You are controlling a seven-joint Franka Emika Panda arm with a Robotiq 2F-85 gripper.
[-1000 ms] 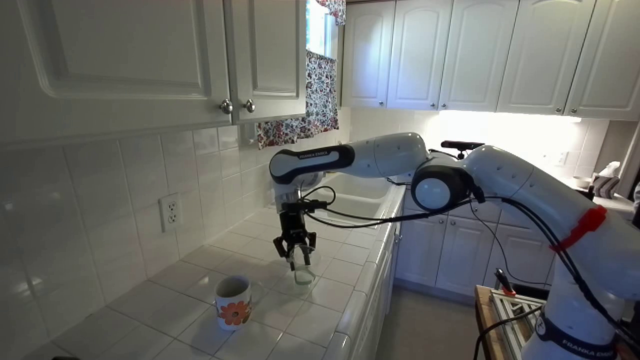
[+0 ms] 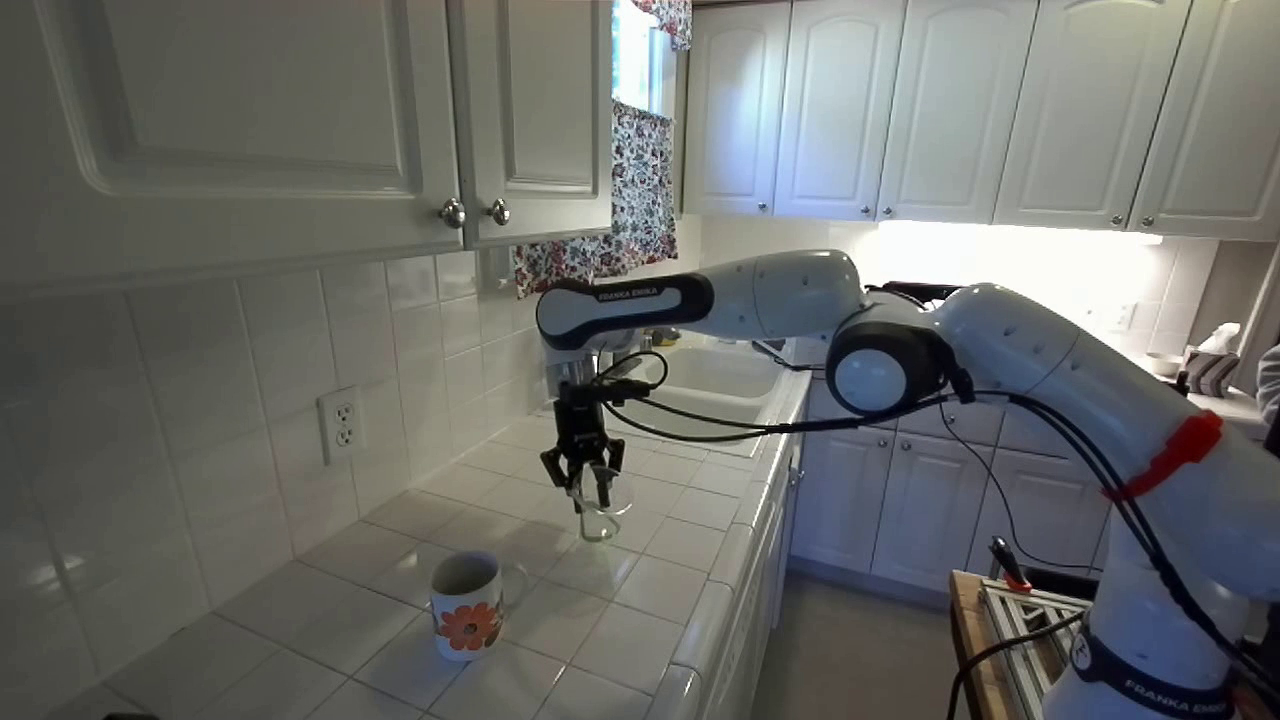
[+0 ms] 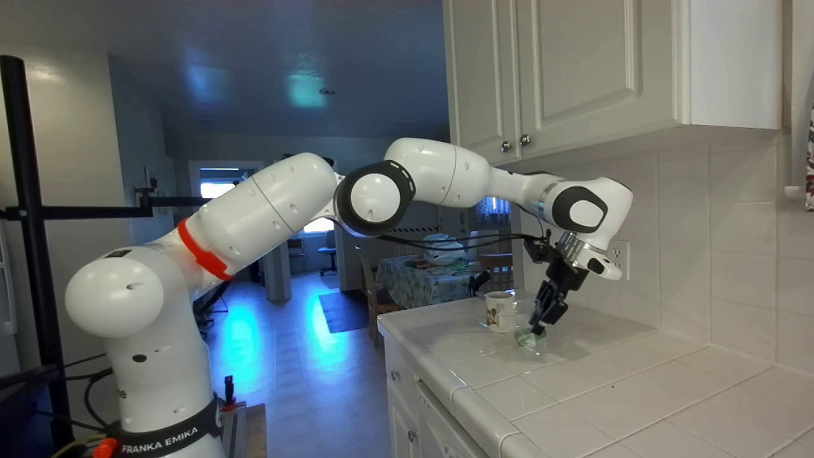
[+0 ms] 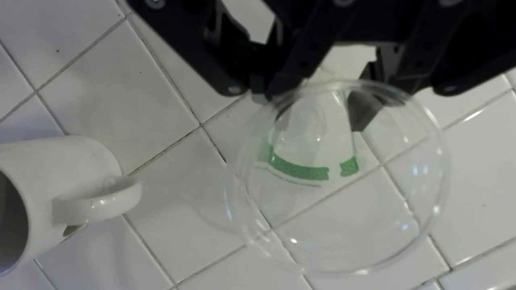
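My gripper [image 2: 590, 494] holds a clear cup [image 2: 600, 524] above the tiled counter, tilted, with a finger on either side of its wall. Looking down in the wrist view, I see the wide round rim of the cup [image 4: 338, 270] and a green band [image 4: 300, 170] lower on its body; one of the fingers [image 4: 363, 110] shows through the clear wall. One exterior view has the gripper [image 3: 538, 327] by the cup [image 3: 528, 340]. A white mug with an orange flower [image 2: 467, 610] stands upright nearby, its handle [image 4: 104, 198] pointing toward the cup.
White tiled counter [image 2: 270, 654] lies mostly bare around the mug. Behind the arm is a sink [image 2: 720, 372]. A tiled wall with an outlet [image 2: 341, 424] bounds one side, and upper cabinets [image 2: 540, 120] hang overhead.
My gripper has risen a little, and the clear cup has come up with it, tilting more. The flowered mug has stayed in place.
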